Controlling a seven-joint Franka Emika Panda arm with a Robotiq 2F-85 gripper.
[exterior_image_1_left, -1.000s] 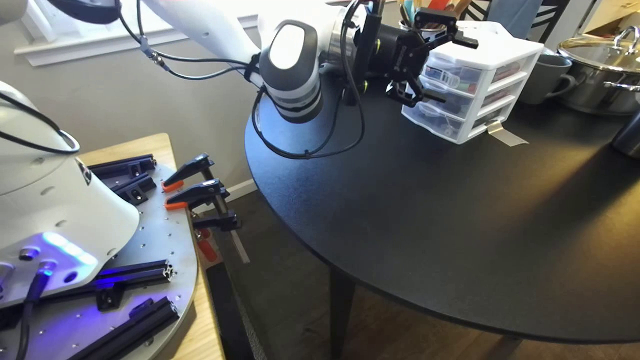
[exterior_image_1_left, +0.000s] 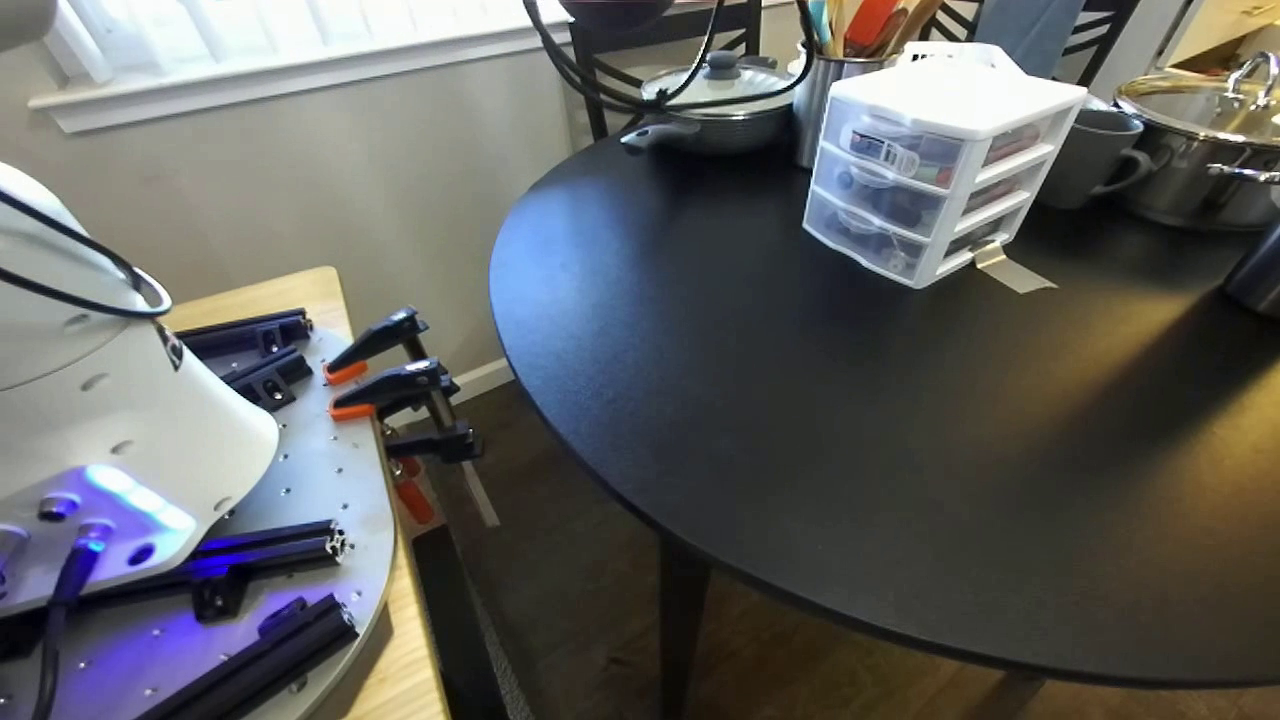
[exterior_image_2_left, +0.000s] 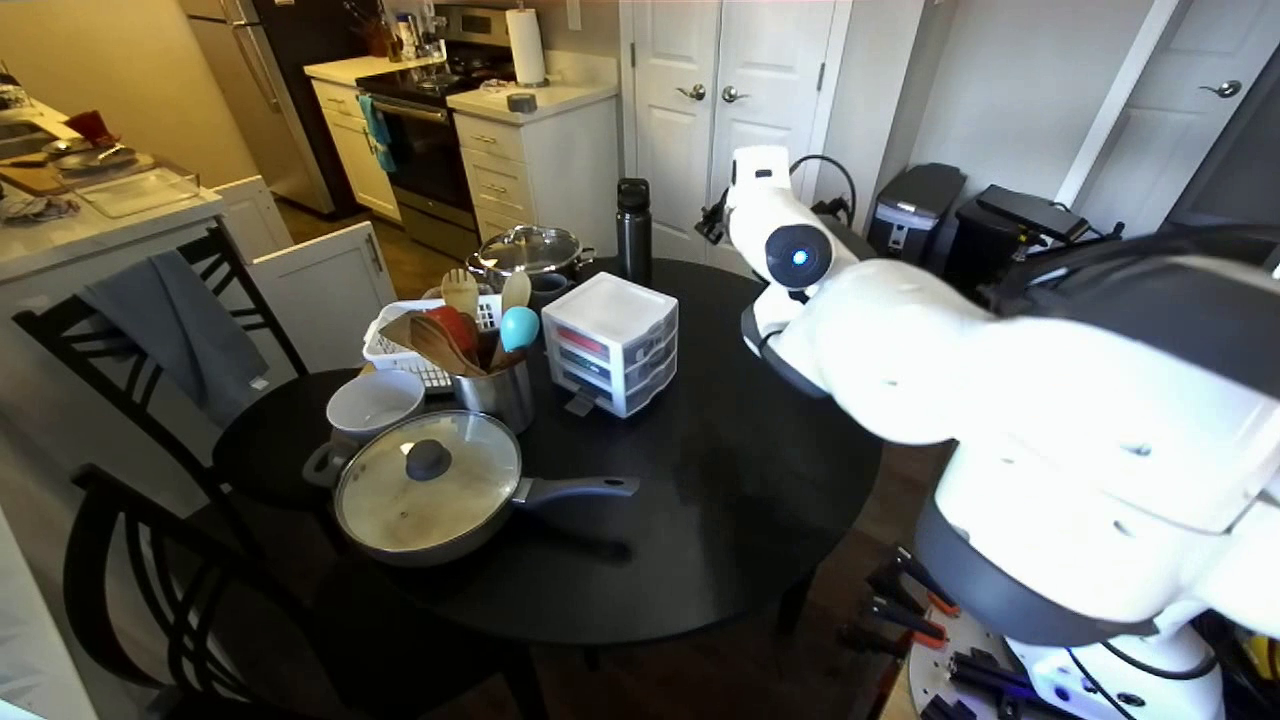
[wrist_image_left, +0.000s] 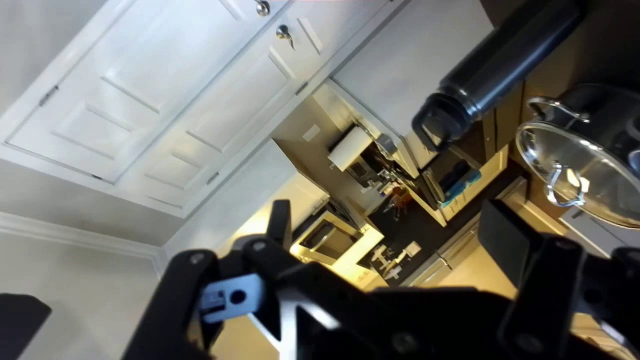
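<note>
In the wrist view my gripper stands open, its two dark fingers (wrist_image_left: 279, 223) wide apart with only the distant kitchen showing between them. Exterior view 2 has the white arm (exterior_image_2_left: 900, 342) raised over the right side of the table, with a dark bit of the gripper (exterior_image_2_left: 713, 221) at its end. Exterior view 1 leaves the gripper out, apart from a cable loop at the top. A white drawer unit (exterior_image_1_left: 942, 162) with clear drawers sits on the black round table (exterior_image_1_left: 840, 444).
A lidded pan (exterior_image_2_left: 432, 486), a utensil holder (exterior_image_2_left: 498, 396), a white basket (exterior_image_2_left: 390, 348), a steel pot (exterior_image_2_left: 528, 254) and a black bottle (exterior_image_2_left: 633, 228) stand around the drawer unit. A grey mug (exterior_image_1_left: 1086, 156) is behind it. The table's near side is clear in exterior view 1.
One second ago the arm and gripper hung in front of the drawer unit in exterior view 1.
</note>
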